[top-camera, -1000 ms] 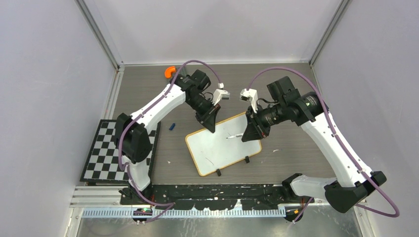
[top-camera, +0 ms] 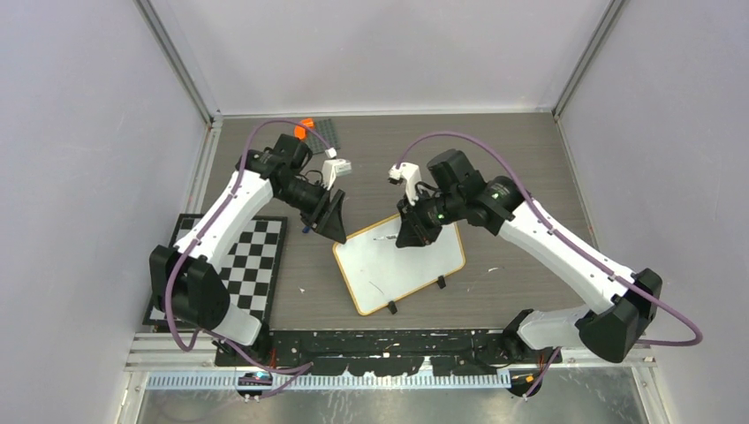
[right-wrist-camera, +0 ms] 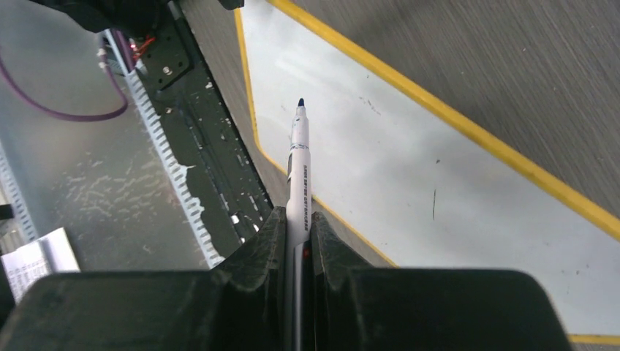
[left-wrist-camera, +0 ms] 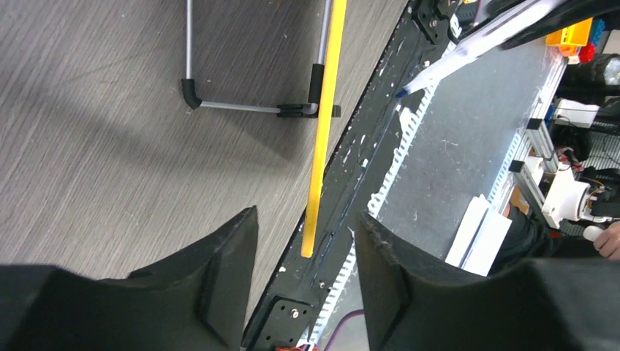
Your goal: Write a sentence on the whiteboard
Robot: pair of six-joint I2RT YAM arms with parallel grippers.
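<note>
The whiteboard (top-camera: 389, 269), yellow-edged, lies tilted on the table with a few small dark marks on it, seen closer in the right wrist view (right-wrist-camera: 380, 146). My right gripper (top-camera: 408, 231) is shut on a white marker (right-wrist-camera: 298, 175), tip pointing out over the board. My left gripper (top-camera: 329, 228) stands open at the board's upper-left corner, nothing between its fingers. In the left wrist view the board appears edge-on as a yellow strip (left-wrist-camera: 322, 146), and the marker (left-wrist-camera: 453, 60) is at the upper right.
A checkerboard (top-camera: 256, 265) lies at the left. An orange object (top-camera: 301, 130) and a grey piece (top-camera: 322, 134) sit at the back, partly behind the left arm. The table right of the board is fairly clear.
My left gripper has moved left, off the board's upper edge, and now looks more open. My right gripper has moved left with the marker.
</note>
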